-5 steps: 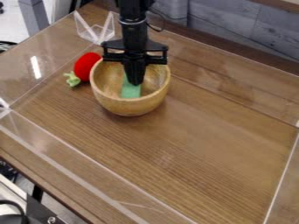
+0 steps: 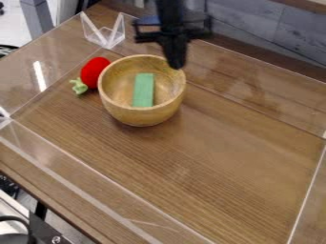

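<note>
A wooden bowl (image 2: 171,100) sits on the wooden table (image 2: 204,181), holding a green rectangular block (image 2: 143,89). To its left lies a red vegetable with a green stem (image 2: 94,71). My dark gripper (image 2: 176,53) hangs blurred above the back right of the bowl, apart from the green block. It appears to have nothing in it, though the blur hides how its fingers stand.
A clear crumpled or plastic item (image 2: 105,34) stands at the back left. A white-edged wall or ledge (image 2: 274,38) runs along the back right. The right and front of the table are clear.
My gripper has risen up and back out of the bowl, leaving the green block lying inside it. The bowl and the red vegetable look unmoved.
</note>
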